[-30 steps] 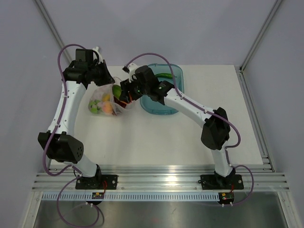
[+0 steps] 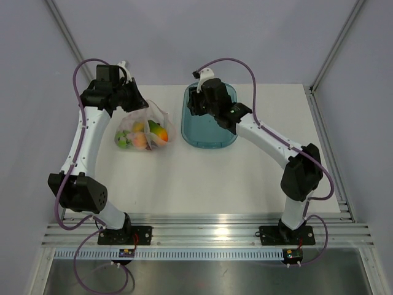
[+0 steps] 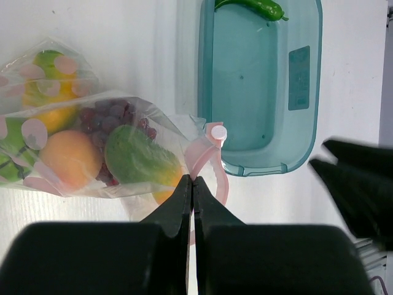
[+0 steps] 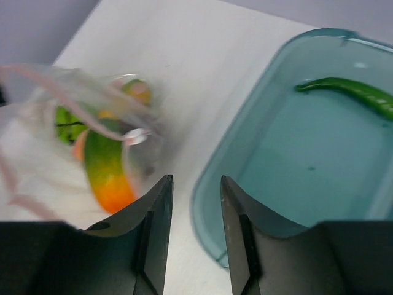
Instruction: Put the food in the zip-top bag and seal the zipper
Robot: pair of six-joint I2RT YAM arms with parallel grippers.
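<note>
The zip top bag lies left of the tub, holding fruit: mango, orange, grapes and green and yellow items. My left gripper is shut on the bag's rim, at its upper right in the top view. My right gripper is part open over the left side of the teal tub, with nothing seen between its fingers. A green chili lies in the tub's far end.
The white table is clear in front of the bag and tub and to the right. The metal frame runs along its edges.
My right gripper has moved from the bag rightward and back over the tub. The mango that was at its fingers a second ago now lies in the bag. The left arm is nearly still.
</note>
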